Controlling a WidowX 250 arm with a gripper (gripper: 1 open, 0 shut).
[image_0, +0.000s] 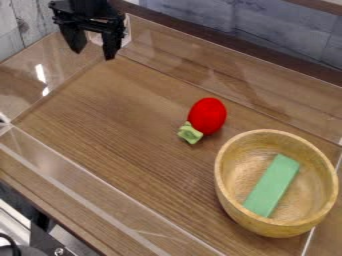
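Observation:
The black gripper (90, 40) hangs at the top left, above the bare wooden table; whether it is open or shut is hard to make out. On the right half lie a red oval object (207, 115) and a small green piece (190, 134) just below-left of it. A yellow bowl (234, 160) at the lower right holds a green block (273, 185).
The wooden table (120, 150) is clear across its left and middle. Dark clutter and cables show beyond its left edge at the bottom left.

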